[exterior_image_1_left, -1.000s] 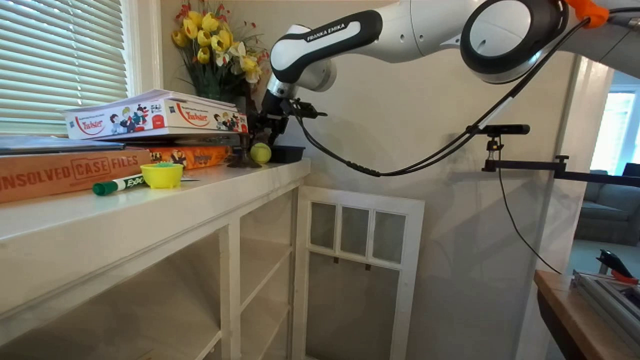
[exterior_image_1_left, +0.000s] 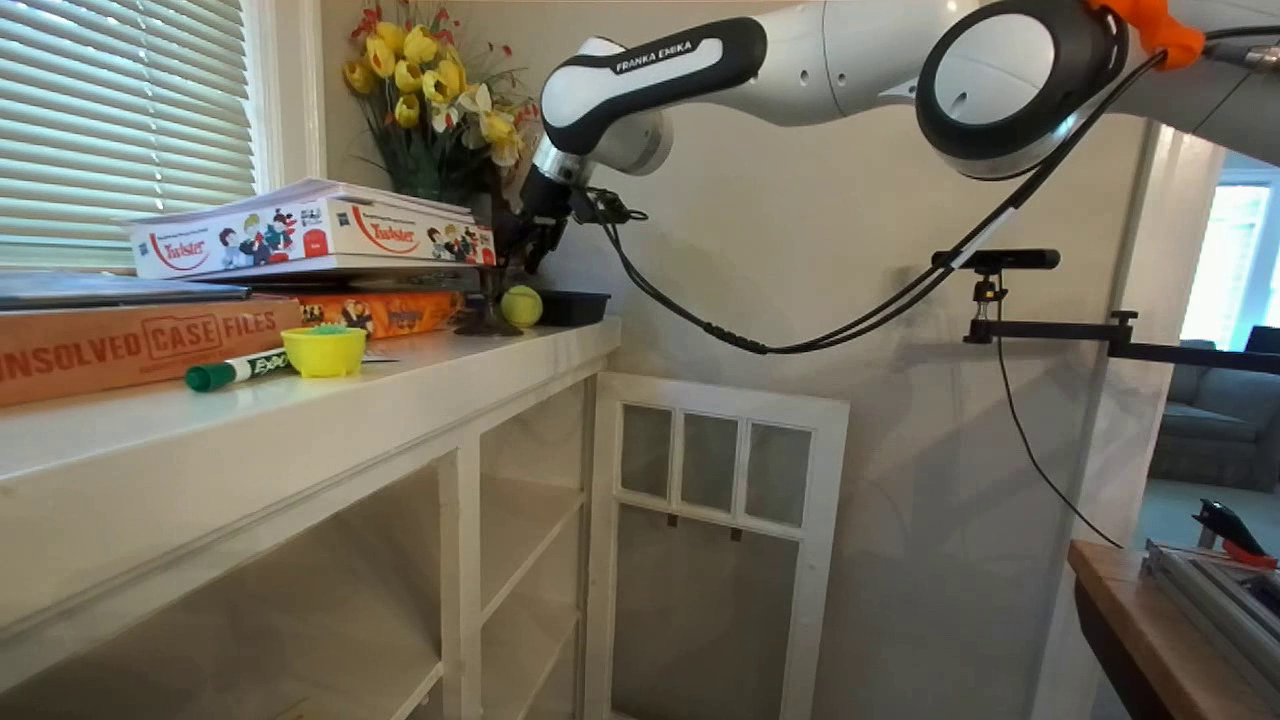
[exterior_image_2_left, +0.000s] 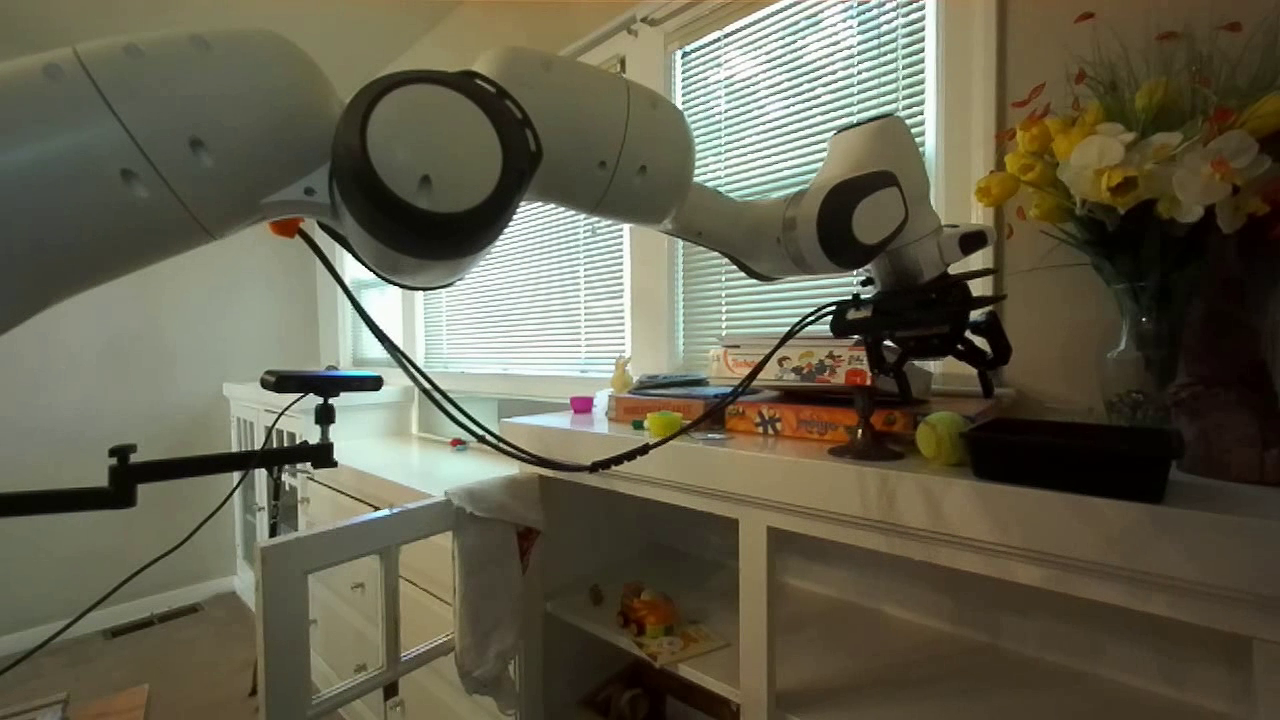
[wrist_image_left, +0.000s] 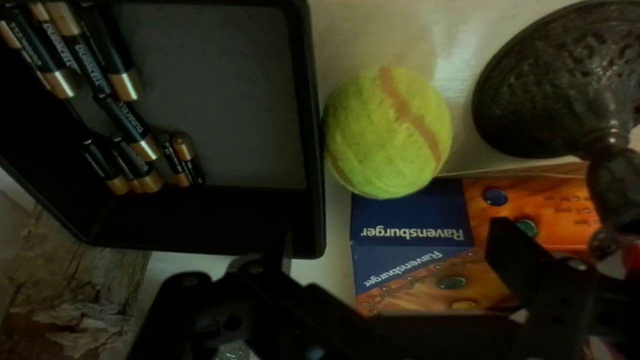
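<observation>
In the wrist view my gripper is open, its two black fingers wide apart with nothing held between them. The yellow-green tennis ball (wrist_image_left: 387, 132) rests on the white shelf top, ahead of the fingertips and outside the fingers. Close against the ball on one side stands a black tray (wrist_image_left: 315, 150) with several batteries (wrist_image_left: 126, 126) in it. From the second exterior view, my gripper (exterior_image_2_left: 948, 382) hangs above the ball (exterior_image_2_left: 942, 438) and clear of it.
A dark metal stand (exterior_image_2_left: 864, 420) is close beside the ball. Game boxes, including an orange one (wrist_image_left: 534, 210) and a Twister box (exterior_image_1_left: 312, 234), crowd the wall side. Behind the tray stands a flower vase (exterior_image_2_left: 1128, 348). A yellow cup (exterior_image_1_left: 324, 352) and green marker (exterior_image_1_left: 234, 370) sit farther along.
My gripper has risen a little from beside the tennis ball. The ball, the tray and the boxes stay where they were.
</observation>
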